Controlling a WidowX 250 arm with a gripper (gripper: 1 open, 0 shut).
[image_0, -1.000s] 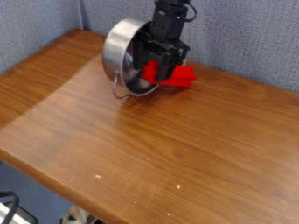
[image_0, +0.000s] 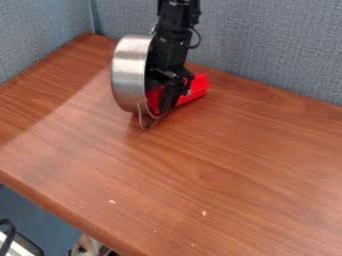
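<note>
A steel pot (image_0: 130, 70) stands tipped on its side on the wooden table (image_0: 201, 190), near the back wall. A red object (image_0: 194, 90) lies beside it, partly behind the black gripper (image_0: 166, 92). The gripper reaches down at the pot's opening, over the red object. Its fingertips are hidden or too dark to make out, so whether it holds anything cannot be told. A thin wire handle hangs from the pot down to the table.
Grey padded walls border the table at the back and left. The front and right of the table are clear. Some cables and equipment show beyond the lower left edge.
The pot, the red object and the gripper have moved left. The pot has turned further onto its side, and the arm now stands more upright.
</note>
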